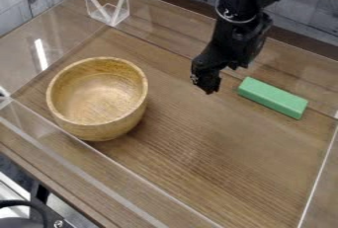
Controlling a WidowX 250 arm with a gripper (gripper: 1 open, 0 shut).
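The black robot gripper (209, 74) hangs from the top centre of the view, its open fingers low over the wooden table, left of a green rectangular block (272, 98). A tan bowl (97, 123) sits on the left, apart from the gripper, with nothing visible in it.
A clear plastic object (109, 7) stands at the back left. The wooden table (199, 163) is bare across the front and middle. Black cables show at the bottom left corner.
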